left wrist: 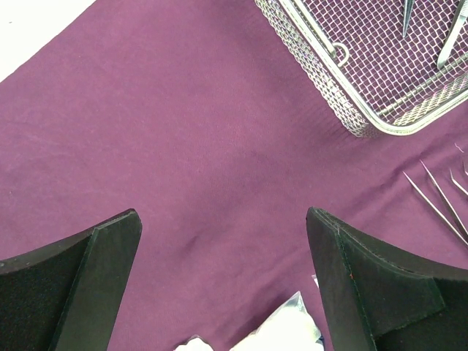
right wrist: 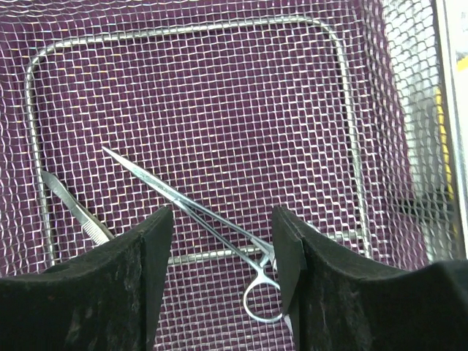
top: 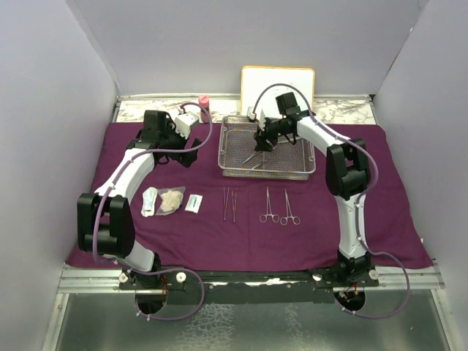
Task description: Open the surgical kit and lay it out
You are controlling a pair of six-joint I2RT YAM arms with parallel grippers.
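Note:
The wire mesh tray [top: 234, 168] holds a long ringed scissors-like instrument [right wrist: 175, 197] and a pair of tweezers. My open right gripper hangs over them inside the tray, the ringed handles between and below its fingers. My left gripper is open and empty over the purple cloth left of the tray. Below the tray lie two pairs of tweezers [top: 226, 205], two ringed clamps [top: 269, 216], a white packet [top: 194, 203], a bagged pale item [top: 171, 199] and another packet [top: 148, 201].
A white board [top: 278, 80] stands behind the tray, a pink bottle [top: 204, 110] at the back left. The cloth's front part and both sides are largely clear; grey walls bound the left, right and back.

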